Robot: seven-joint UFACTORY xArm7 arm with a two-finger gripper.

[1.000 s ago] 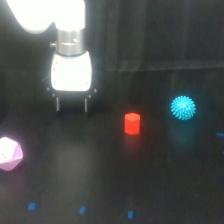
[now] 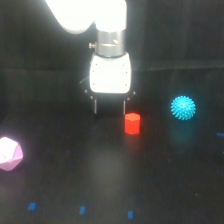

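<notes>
Above the dark surface hangs my white gripper (image 2: 110,105), its two thin fingers pointing down and standing apart, with nothing between them. A small red block (image 2: 132,124) lies just to the right of the fingers in the picture and a little lower, close to the right finger. From this one view I cannot tell how far apart they are in depth. On the right is a spiky blue ball (image 2: 182,108). The pink faceted object (image 2: 10,153) sits at the left edge.
Small blue marks (image 2: 82,210) dot the front of the dark table, and another blue mark (image 2: 220,134) shows at the right edge. The middle foreground is clear.
My gripper has moved to the right, from well left of the red block to close beside it in the picture. The block, the ball and the pink object have stayed put.
</notes>
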